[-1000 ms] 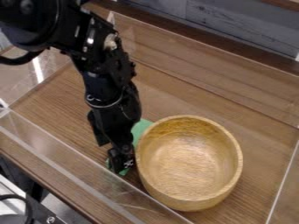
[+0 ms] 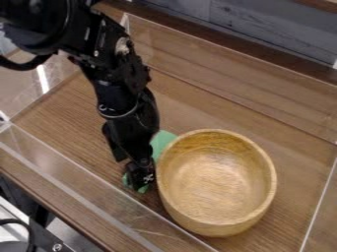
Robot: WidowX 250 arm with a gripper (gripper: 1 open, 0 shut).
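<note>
My black gripper (image 2: 137, 169) reaches down from the upper left to the table, just left of a round wooden bowl (image 2: 216, 181). A green item (image 2: 165, 142) lies partly hidden under and behind the gripper, beside the bowl. The fingertips are low over the green item; whether they are closed on it is unclear.
The wooden tabletop (image 2: 237, 108) is clear behind and right of the bowl. Clear panels edge the table at the left and front. A grey wall stands at the back, and a dark cable hangs at the lower left.
The gripper has shifted very slightly at its fingers and wrist; the bowl and green item look almost unchanged.
</note>
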